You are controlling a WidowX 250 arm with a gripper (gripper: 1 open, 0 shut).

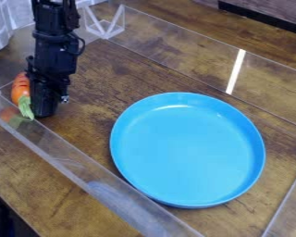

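Observation:
A black gripper (42,100) reaches down at the left side of the wooden table, low against the clear wall. An orange toy carrot (21,89) with pale green leaves is at its lower end, partly hidden behind the fingers and seen partly through the clear wall. Whether the fingers are on the carrot or just beside it is unclear. A large blue plate (188,148) lies on the table to the right.
Clear plastic walls (89,185) border the work area. A white cylindrical object sits at the top left corner. The wood between gripper and plate, and behind the plate, is bare.

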